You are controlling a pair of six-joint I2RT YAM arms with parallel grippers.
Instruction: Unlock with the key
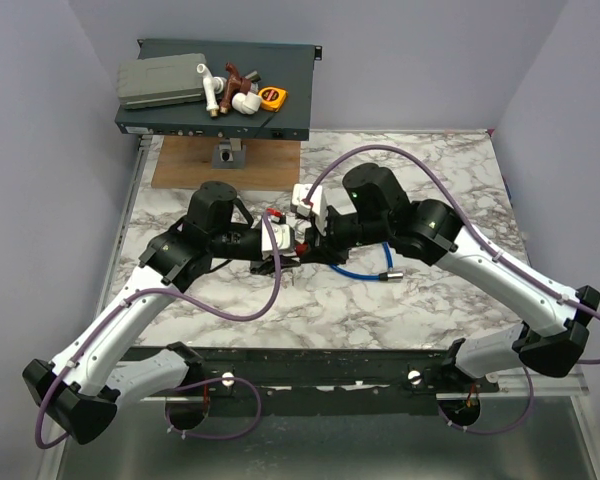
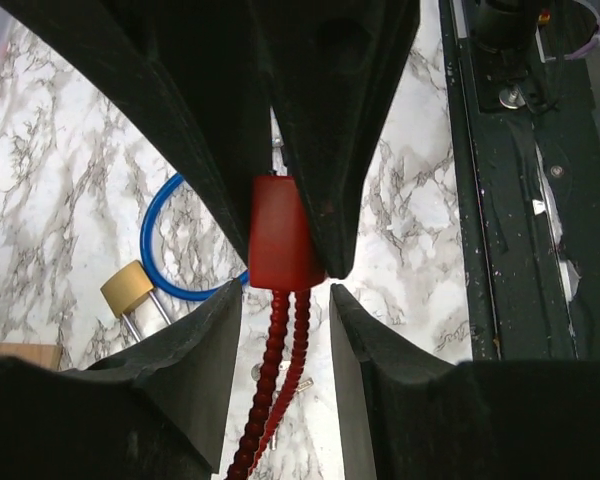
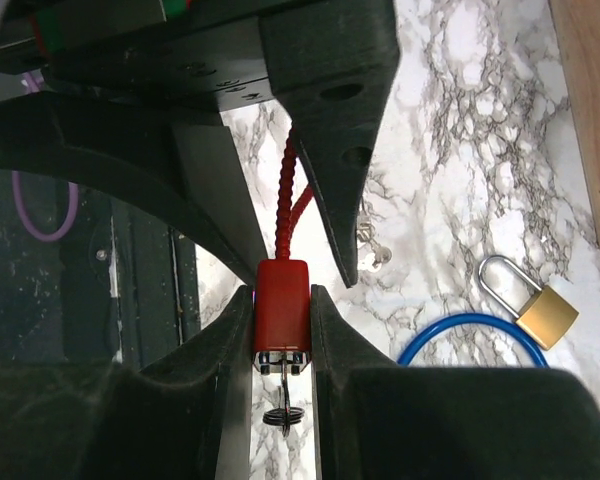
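Note:
A red padlock [image 2: 285, 240] [image 3: 282, 305] with a beaded red cable shackle hangs where my two grippers meet near the middle of the counter. My right gripper has its pads against the red piece, a key showing below it. My left gripper is at the piece from the other side, the cable running down between its fingers; its grip is unclear. A brass padlock [image 2: 127, 288] [image 3: 547, 317] lies on the marble below, beside a blue cable [image 2: 150, 230].
A wooden board [image 1: 180, 165] and a dark raised shelf [image 1: 160, 125] with a case and fittings stand at the back. The marble counter [image 1: 450, 300] is mostly clear at the right. Dark front rail [image 1: 300, 365] runs along the near edge.

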